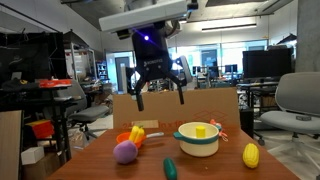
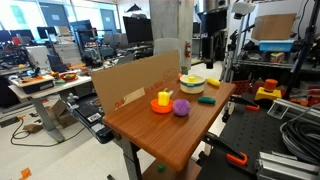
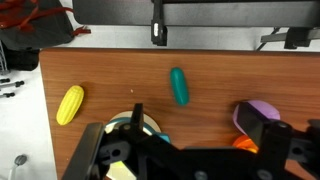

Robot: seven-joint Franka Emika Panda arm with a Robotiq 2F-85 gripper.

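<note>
High above the table, my gripper (image 1: 161,105) stands open, with its fingers wide apart and nothing between them. Below it on the brown table lie a dark green elongated piece (image 1: 169,168), a purple rounded piece (image 1: 126,152) and a yellow oblong piece (image 1: 251,155). A pale pot (image 1: 197,147) with a teal rim stands behind them; something yellow (image 1: 200,131) shows at its top. Left of the pot is an orange-red bowl (image 2: 161,105) with a yellow item (image 2: 163,97) in it. From the wrist, the green piece (image 3: 179,86) appears ahead of the fingers, which partly cover the pot.
A cardboard panel (image 1: 165,109) stands upright along the table's back edge. Chairs, desks and monitors lie beyond it. In the wrist view, bare tabletop (image 3: 125,75) surrounds the green piece, and a grey metal rail (image 3: 220,14) runs along the table edge.
</note>
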